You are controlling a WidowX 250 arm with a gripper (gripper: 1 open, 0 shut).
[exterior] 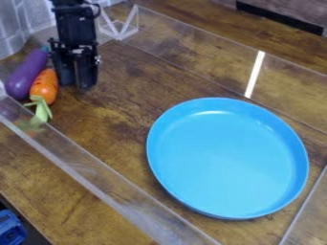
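My black gripper (75,59) is low at the top left of the camera view, beside a purple eggplant (26,75) and an orange carrot (44,88) with a pale green top. Both lie to its left. Its fingertips are dark and small, so whether it is open or shut on anything is unclear.
A large blue plate (228,153) rests on the wooden table (128,115) at the right. Clear walls border the area. A small blue object (10,227) is at the lower left edge. The middle of the table is clear.
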